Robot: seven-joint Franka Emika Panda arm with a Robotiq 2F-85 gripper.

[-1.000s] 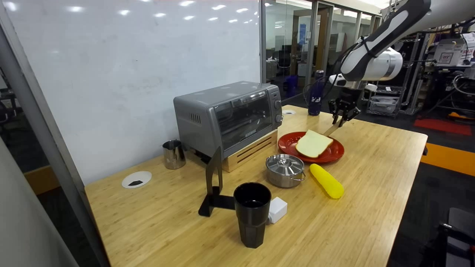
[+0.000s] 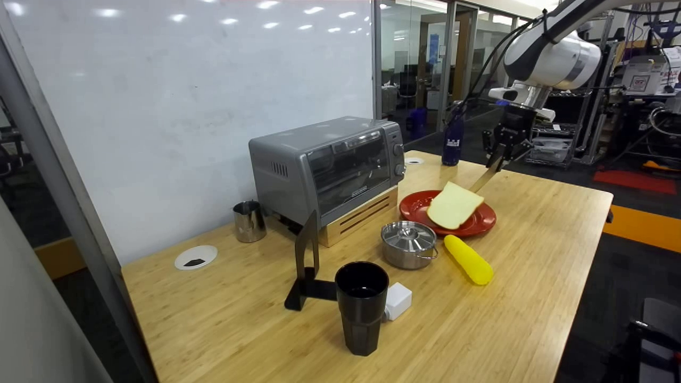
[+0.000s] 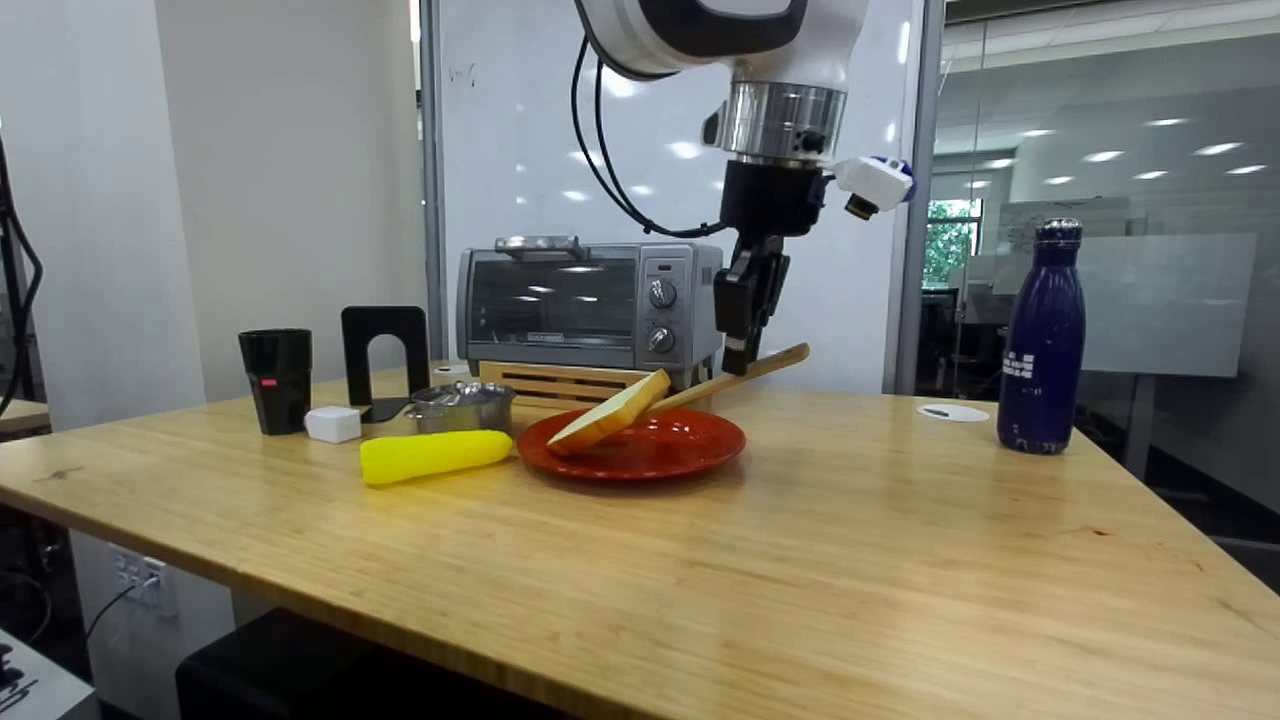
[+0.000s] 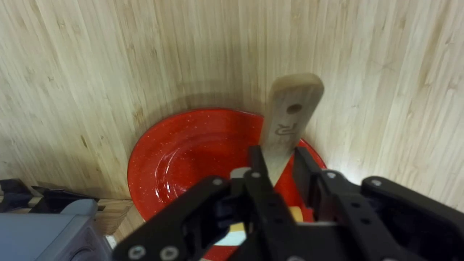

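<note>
A slice of bread (image 2: 455, 205) leans at a tilt on the red plate (image 3: 708, 451), one edge raised, beside a flat wooden utensil (image 3: 768, 362). The utensil's handle slopes upward past the plate rim, its end clear of the table. My gripper points down over the handle with its fingers (image 4: 257, 158) apart and the handle between them. A strip of red plate shows between the wood and the right finger, so firm contact cannot be made out. The utensil's far end is hidden by the bread and gripper.
A grey toaster oven (image 2: 325, 169) stands behind the plate on a wooden base. Near the plate are a lidded steel pot (image 2: 408, 245) and a yellow object (image 2: 469, 259). A blue bottle (image 3: 1041, 342) stands at the right. The table's front is clear.
The arm and gripper have moved slightly up and to the right in exterior view 1. The utensil's handle and bread now tilt more steeply, and the plate has shifted slightly right.
</note>
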